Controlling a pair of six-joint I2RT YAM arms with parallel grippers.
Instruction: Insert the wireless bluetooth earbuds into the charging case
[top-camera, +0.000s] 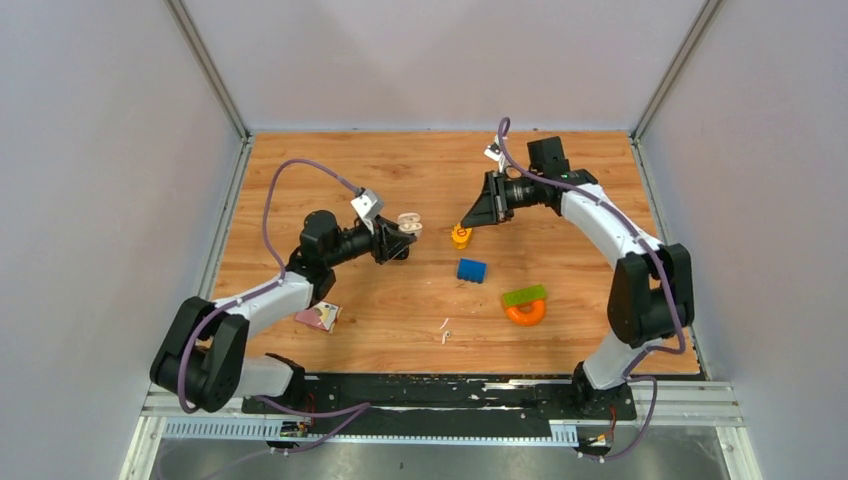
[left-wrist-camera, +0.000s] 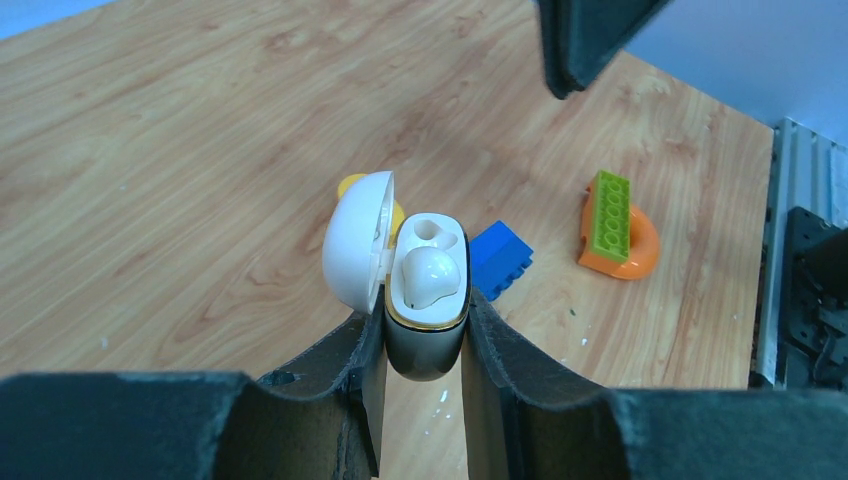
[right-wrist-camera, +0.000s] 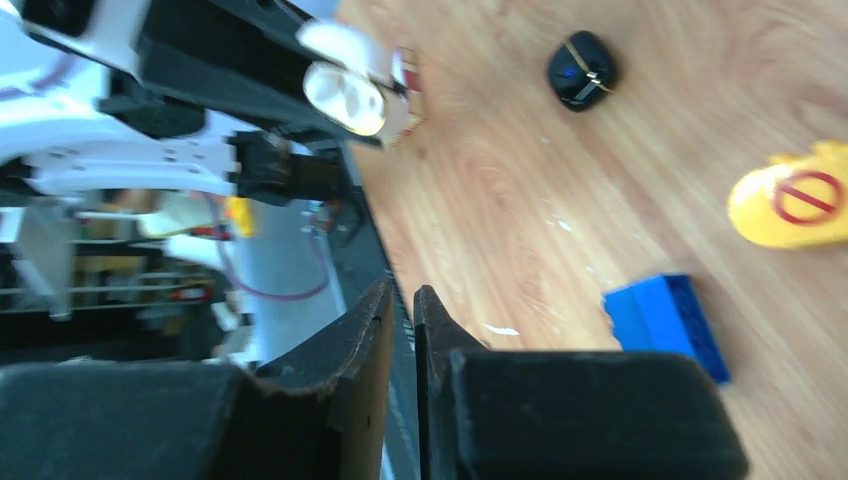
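The white charging case stands upright, lid open, between the fingers of my left gripper. One white earbud sits in it; the other compartment looks empty. In the top view the case is over the middle-left of the table. My right gripper is shut, above and right of the case, with its fingertips close together; whether anything small is between them cannot be seen. Small white items lie near the front, too small to identify.
A black case-like object lies under the left arm. Also on the table are a yellow toy, a blue block, a green block on an orange ring, and a pink card. The back of the table is clear.
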